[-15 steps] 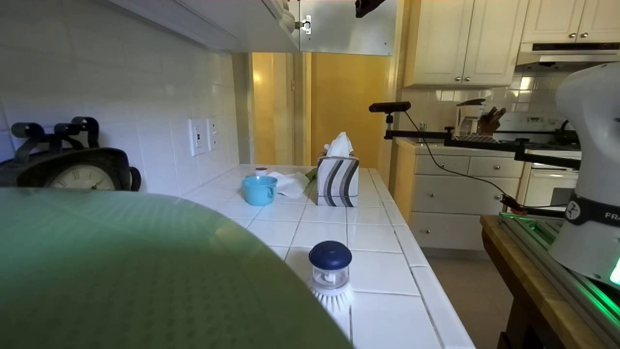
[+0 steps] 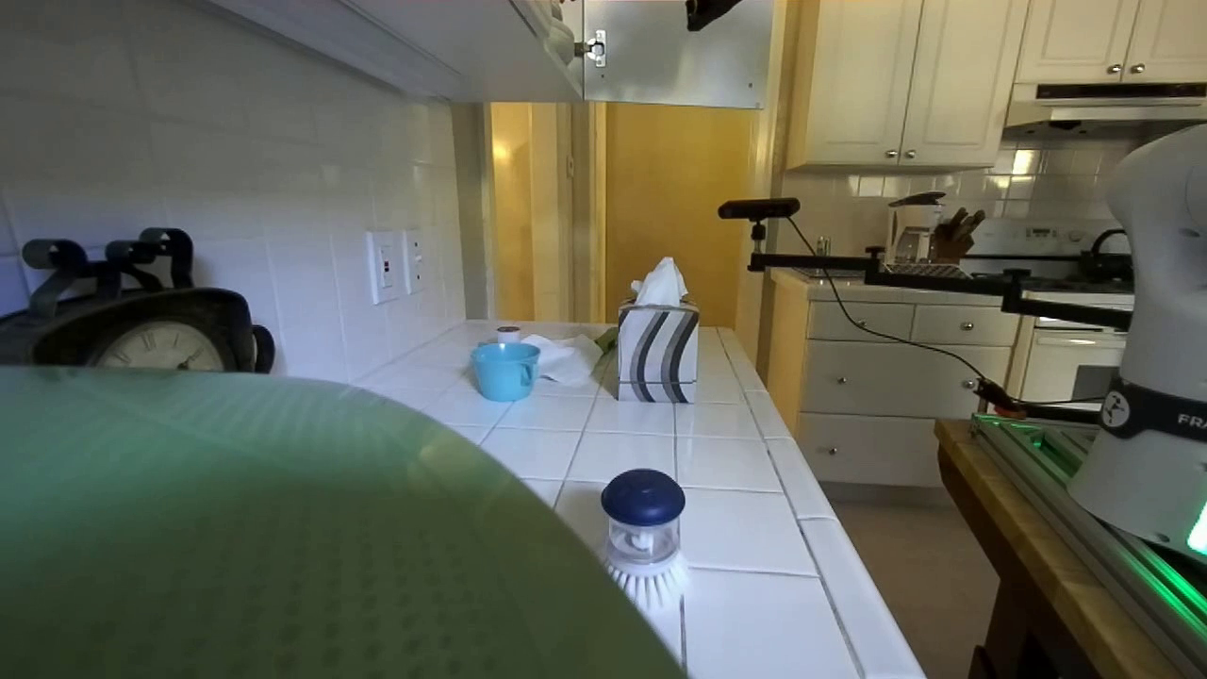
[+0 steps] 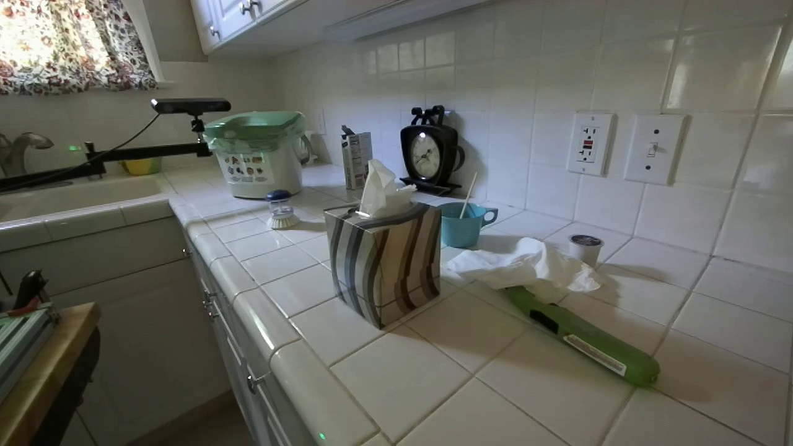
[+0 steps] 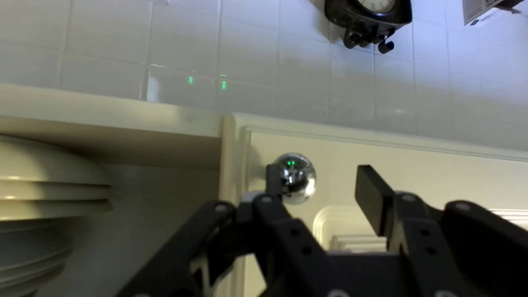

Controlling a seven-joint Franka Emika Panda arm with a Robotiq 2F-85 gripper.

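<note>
A round, shiny cabinet knob (image 4: 300,184) shows in the wrist view, on a cream cabinet door (image 4: 420,170). My gripper is open in front of that door. Its left finger overlaps the knob's left edge in the image, and the right finger stands well off to the right. Whether either finger touches the knob cannot be told. To the left, the cabinet is uncovered, with stacked dishes (image 4: 44,180) inside. Exterior view 1 catches only a dark tip of the arm's end at the top edge, before an open cabinet door (image 2: 656,68).
Below, the tiled counter carries a tissue box (image 3: 383,260), a blue cup (image 3: 459,225), a dish brush (image 3: 280,209), a black clock (image 3: 429,155) and a green tool (image 3: 587,338). A camera on a boom (image 2: 883,272) reaches out beside the arm's base.
In exterior view 1 the arm's pale body has shifted to the right. The dark tip at the top edge has moved slightly up and left. The counter objects look unchanged.
</note>
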